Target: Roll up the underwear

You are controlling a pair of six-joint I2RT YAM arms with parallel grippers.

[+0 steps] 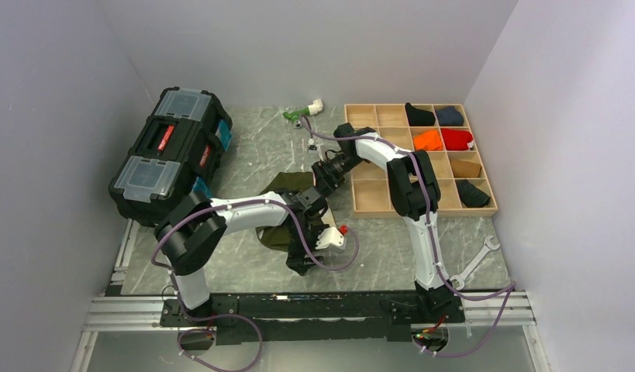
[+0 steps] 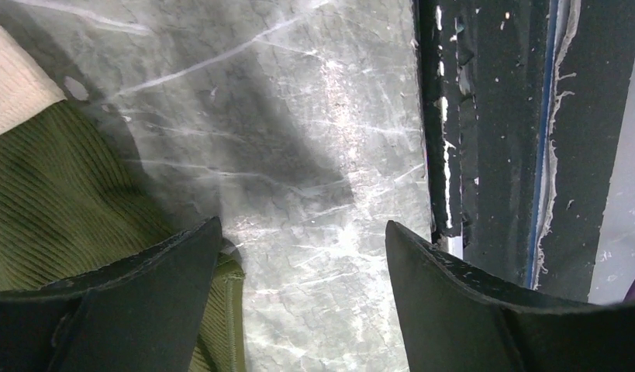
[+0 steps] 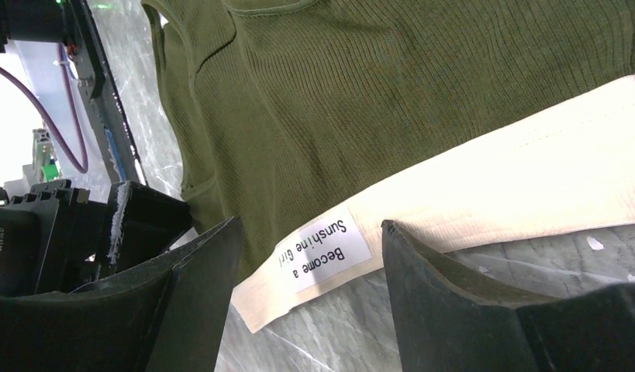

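Note:
The olive-green underwear [image 1: 274, 239] lies spread on the grey marbled table, partly hidden in the top view by my left arm. Its cream waistband [image 3: 508, 182] faces right, with a printed label near one end. My left gripper is over the underwear's near edge; its fingers stand apart, one finger over the green fabric [image 2: 74, 209] and the other over bare table. Beside the waistband is my right gripper, open, its fingers on either side of the label in the right wrist view. Neither gripper has cloth pinched between its fingers.
A wooden divided box [image 1: 372, 203] with rolled garments in several compartments stands at the right. One black toolbox stands at the left. A green-and-white object [image 1: 302, 111] lies at the back, a wrench [image 1: 477, 260] at front right.

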